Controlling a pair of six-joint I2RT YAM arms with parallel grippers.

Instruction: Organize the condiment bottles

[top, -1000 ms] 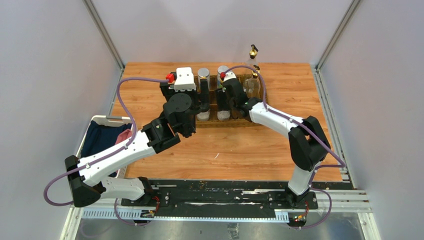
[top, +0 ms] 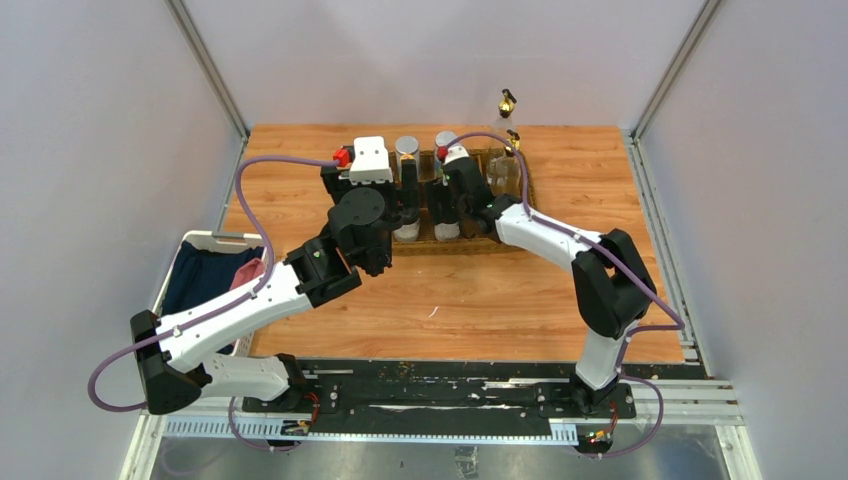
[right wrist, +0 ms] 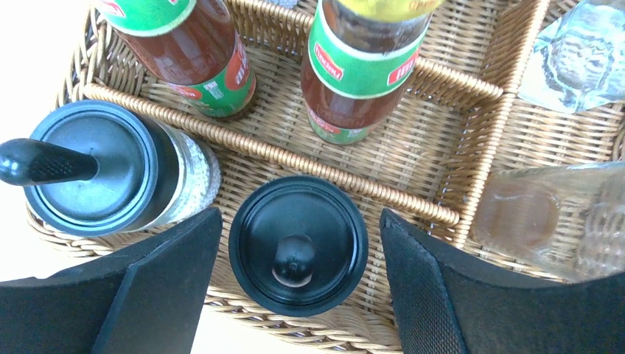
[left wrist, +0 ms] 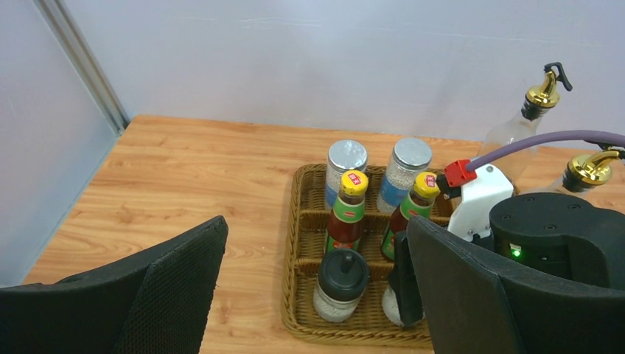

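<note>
A divided wicker basket (left wrist: pixel 289 287) holds the condiments. Two sauce bottles with yellow caps (left wrist: pixel 347 214) (left wrist: pixel 413 209) stand in its middle row, with two silver-lidded jars (left wrist: pixel 346 164) (left wrist: pixel 404 171) behind them. In the front row sit two black-lidded jars (right wrist: pixel 92 168) (right wrist: pixel 298 245). My right gripper stands open around the right black-lidded jar, a finger on each side and gaps showing beside the lid. My left gripper is wide open and empty, back from the basket. Glass oil bottles (left wrist: pixel 516 133) (left wrist: pixel 588 171) with gold spouts are at the basket's right.
A white bin (top: pixel 205 240) with dark and pink cloth stands at the table's left edge. Bare wooden table (top: pixel 440 310) lies in front of the basket and on both sides. The arms are close together.
My right arm has shifted very slightly to the left over the front row. The left arm and the bottles look unmoved.
</note>
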